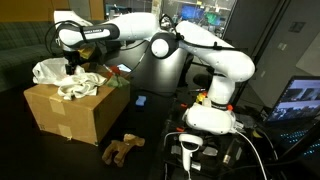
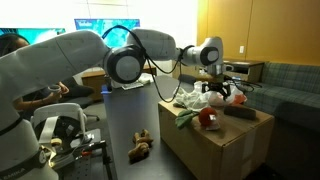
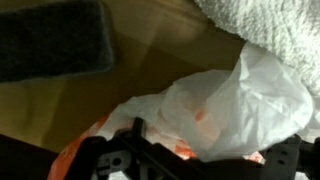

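My gripper is open, low over a crumpled white plastic bag (image 3: 245, 100). In the wrist view the bag lies beneath and between the fingers, and orange-red patches show on it. Exterior view 1 has the gripper (image 1: 76, 58) above the white heap on the cardboard box (image 1: 65, 117). From the other side, the bag (image 2: 228, 92) sits on the box top next to the gripper (image 2: 214, 86). Whether the fingertips touch the bag cannot be made out.
A white towel (image 3: 270, 30) and a dark block (image 3: 55, 40) lie beside the bag. Also on the box are a red round object (image 2: 208, 118) and a green item (image 2: 187, 117). A brown toy (image 1: 123, 149) lies on the dark tabletop, with clear space around it.
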